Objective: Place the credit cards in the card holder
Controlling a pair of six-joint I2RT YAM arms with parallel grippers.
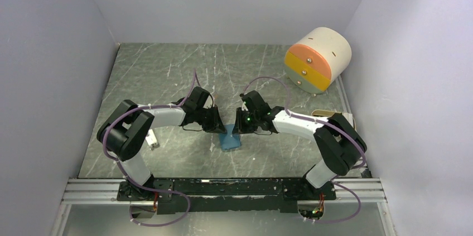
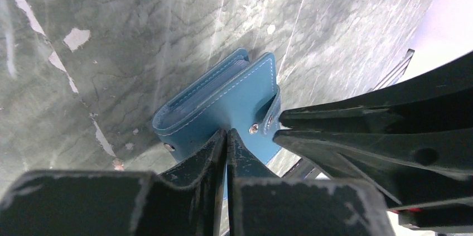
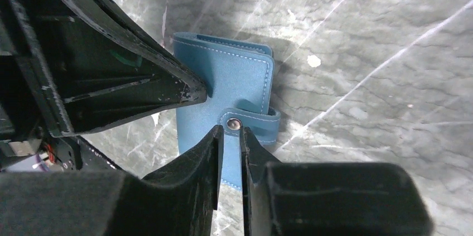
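The blue card holder (image 1: 230, 138) lies on the table at centre front, its strap unfastened from its metal snap (image 3: 233, 124). Pale sleeves (image 2: 207, 86) show between its covers in the left wrist view. My left gripper is shut, its tips at the holder's front face; nothing can be made out between them. Over the strap and snap, my right gripper stands slightly open, with blue leather visible behind the narrow gap. Both grippers sit close together above the holder. I cannot make out any separate credit card.
A rounded cabinet with coloured drawers (image 1: 308, 68) stands at the back right. A tan-edged item (image 1: 322, 112) is partly hidden behind the right arm. Beside the left arm lies a small white object (image 1: 151, 139). The table's back middle is clear.
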